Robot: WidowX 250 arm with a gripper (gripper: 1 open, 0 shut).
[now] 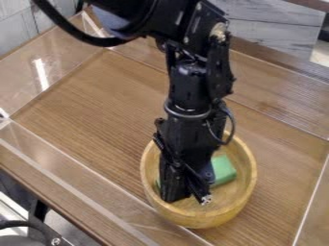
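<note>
A round yellow-tan bowl (226, 209) sits on the wooden table near the lower middle. A green block (218, 171) lies inside it, partly hidden by my black gripper (180, 184), which reaches down into the bowl's left side. The fingertips are dark and overlap the bowl's left wall; nothing clear shows between them, and the gripper looks shut.
The wooden table (90, 115) is clear to the left and behind the bowl. A low clear rim runs along the left and front edges. A pale wood wall stands at the back, and black cables show at the lower left.
</note>
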